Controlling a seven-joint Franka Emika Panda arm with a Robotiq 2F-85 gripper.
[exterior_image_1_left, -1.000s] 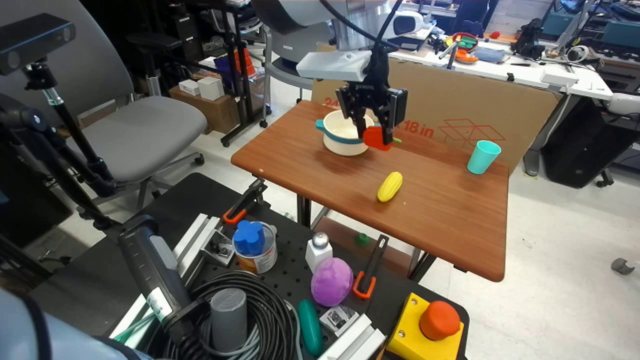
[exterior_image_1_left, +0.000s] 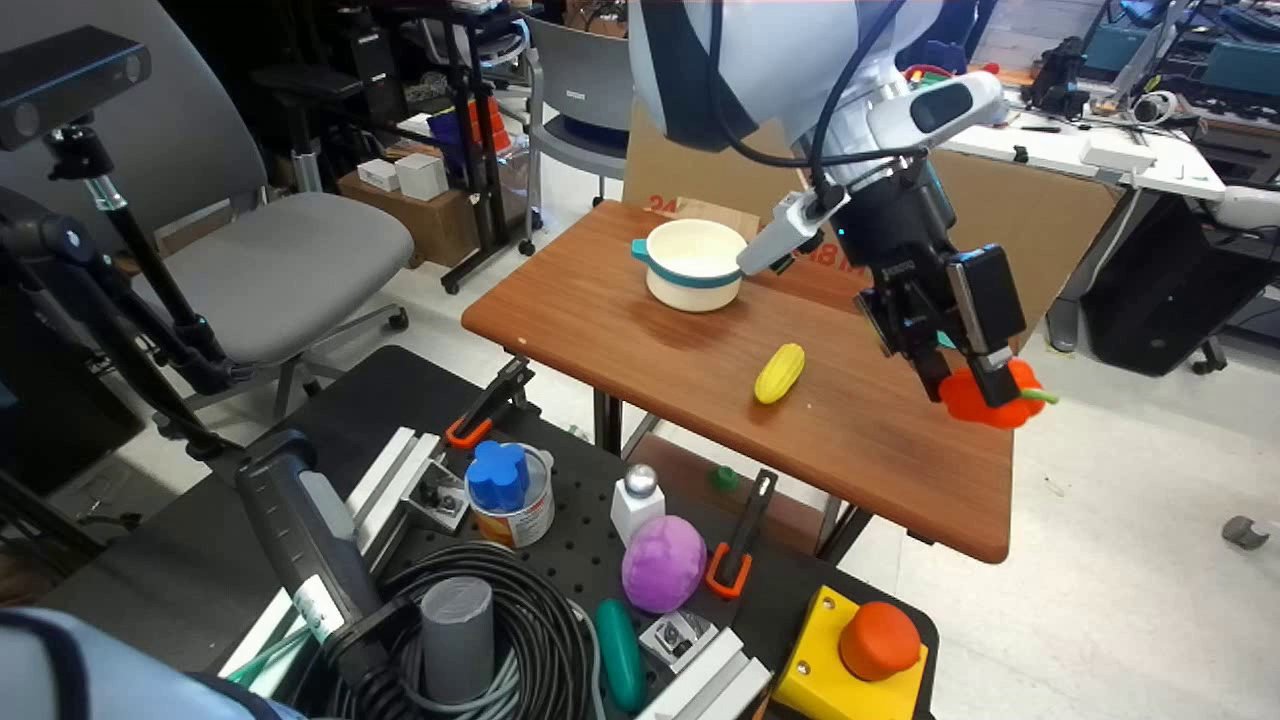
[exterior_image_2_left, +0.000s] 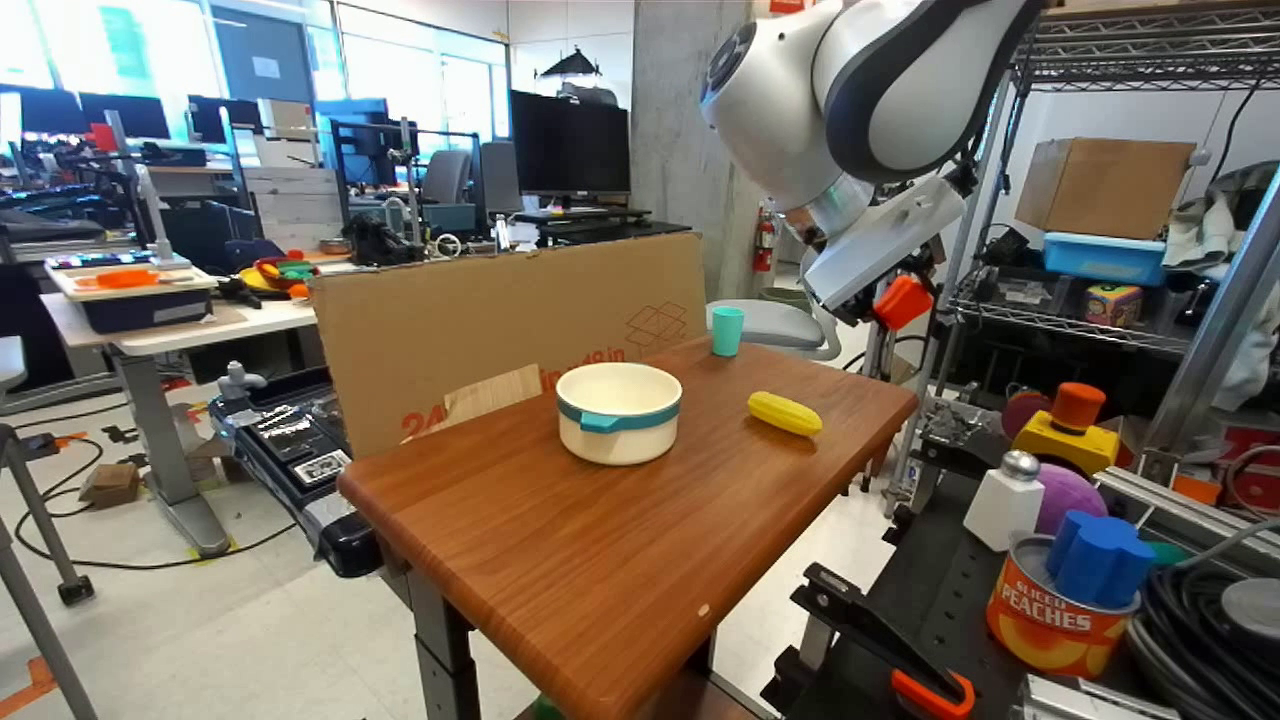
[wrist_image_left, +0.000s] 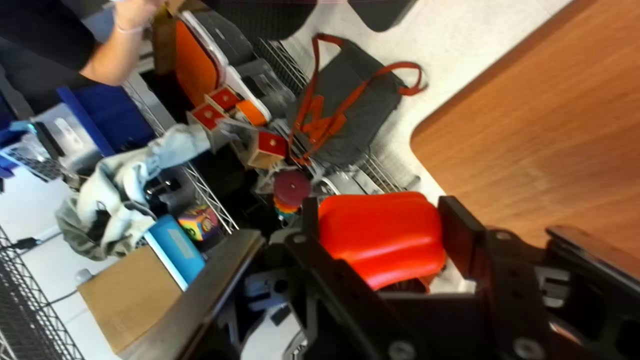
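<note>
A red pepper-like piece with a green stem (exterior_image_1_left: 994, 394) is held between the fingers of my gripper, raised in the air around the table's right end. In the wrist view the red pepper (wrist_image_left: 384, 234) fills the gap between both fingertips. The cream pot with a teal band (exterior_image_1_left: 696, 256) stands at the table's back and looks empty in the second exterior view. On the wooden table (exterior_image_2_left: 528, 540) lies a yellow corn-like piece (exterior_image_2_left: 785, 414), along with a pot and a cup. A teal cup (exterior_image_2_left: 727, 331) stands upright at the far end; my arm mostly hides it in the first exterior view.
A cardboard panel (exterior_image_2_left: 504, 324) stands along the table's back edge. The black side bench holds a peach can (exterior_image_2_left: 1064, 604), a purple ball (exterior_image_1_left: 663, 564) and a yellow box with a red button (exterior_image_1_left: 852, 660). Much of the tabletop is clear.
The arm has swung right, from in front of the pot to the table's right end, tilting the gripper and carrying the red pepper. Pot and corn have not moved.
</note>
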